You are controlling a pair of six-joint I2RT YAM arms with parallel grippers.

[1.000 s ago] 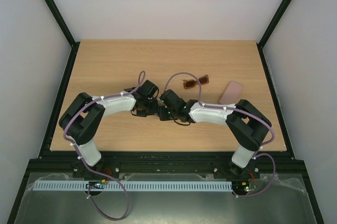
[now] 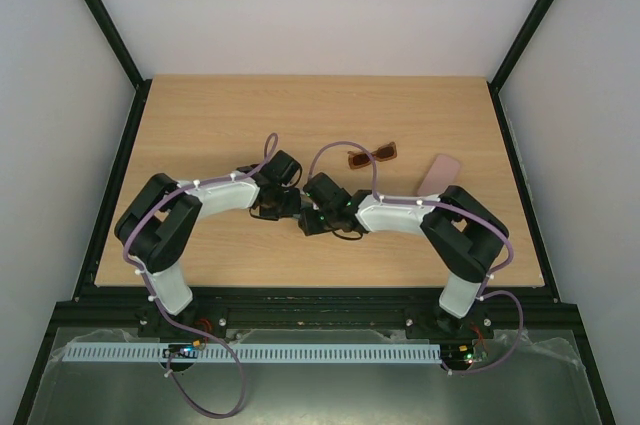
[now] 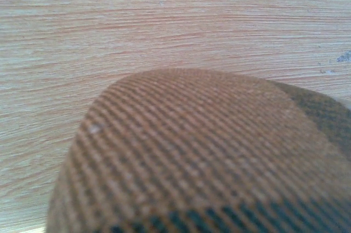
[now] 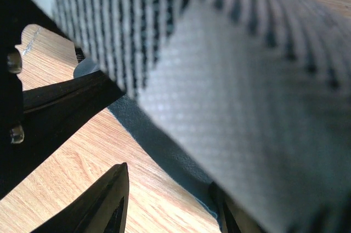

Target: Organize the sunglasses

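Both grippers meet near the table's middle, left (image 2: pixel 290 207) and right (image 2: pixel 308 220). A dark, soft cloth-like piece (image 4: pixel 159 140) lies across the right wrist view, with the open right gripper's fingertips (image 4: pixel 170 200) at it. The cloth-like piece's ribbed fabric, blurred, fills the foreground there and in the left wrist view (image 3: pixel 197 151); the left fingers are hidden, so whether that gripper is open or shut does not show clearly. Brown sunglasses (image 2: pixel 372 156) lie on the table behind the right arm.
A pink case (image 2: pixel 439 174) lies on the right of the wooden table (image 2: pixel 300 110). The back and left of the table are clear.
My right gripper has shifted slightly toward the front of the table. The left arm and the sunglasses have stayed in place.
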